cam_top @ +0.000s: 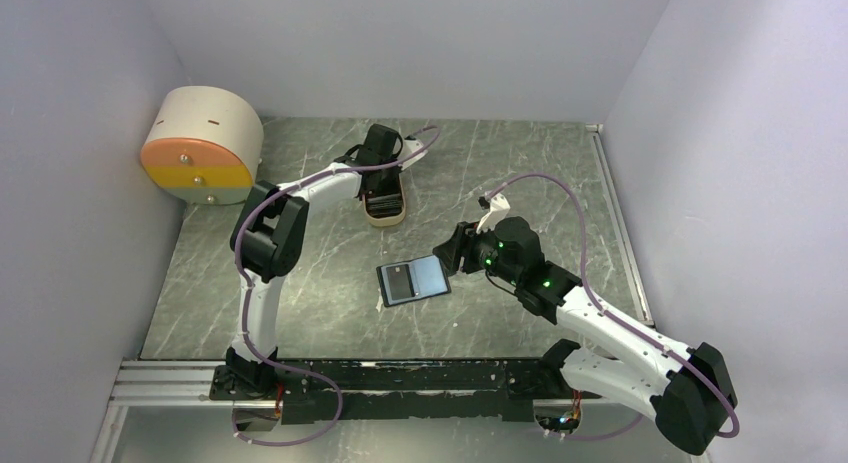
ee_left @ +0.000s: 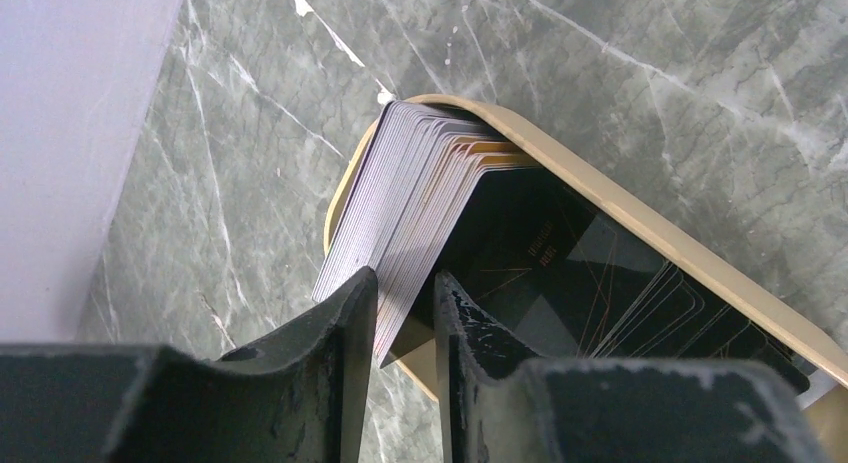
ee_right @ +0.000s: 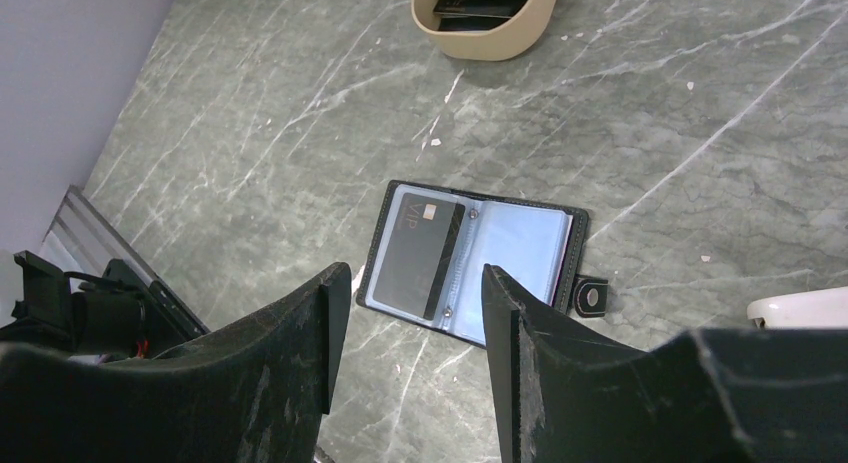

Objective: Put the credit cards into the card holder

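Note:
A beige box point(cam_top: 385, 220) holds dark cards; in the left wrist view a stack of cards point(ee_left: 400, 193) stands at one end, light edges up. My left gripper is over that stack, part open, one fingertip at the light edges; whether it grips any is unclear. The open card holder point(ee_right: 517, 248) lies on the table, a dark card marked VIP point(ee_right: 412, 253) in its left side. My right gripper stands part open above it, nothing between its fingers.
A cream drawer cabinet point(cam_top: 200, 123) with orange and yellow fronts stands at the back left. Grey walls surround the table; its back right is clear.

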